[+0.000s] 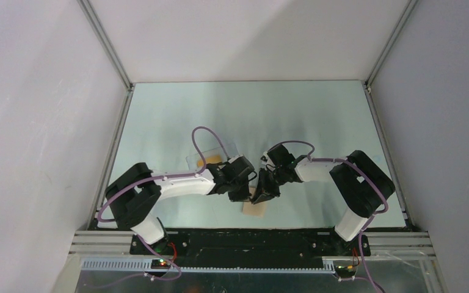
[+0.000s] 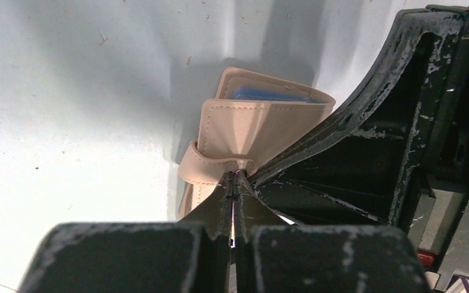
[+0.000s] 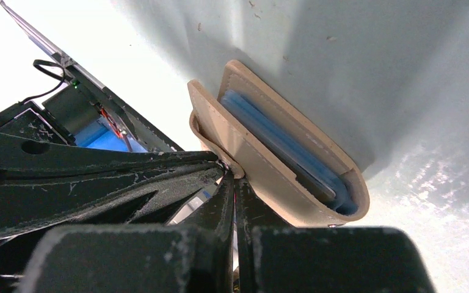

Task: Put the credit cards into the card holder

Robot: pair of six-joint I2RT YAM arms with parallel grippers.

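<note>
The beige card holder (image 1: 253, 209) lies at the front middle of the table, both grippers over it. In the left wrist view its pocket (image 2: 238, 128) shows blue cards (image 2: 269, 94) inside; in the right wrist view a blue card edge (image 3: 281, 146) runs along the slot. My left gripper is shut at the holder's strap. My right gripper is at the same strap, fingertips close together; whether it grips the strap is unclear. The two grippers nearly meet, each partly hiding the other's side of the holder.
A clear box (image 1: 192, 159) with yellow content sits behind the left arm. The back and right of the white table (image 1: 317, 110) are clear. The black front rail (image 1: 250, 247) runs along the near edge.
</note>
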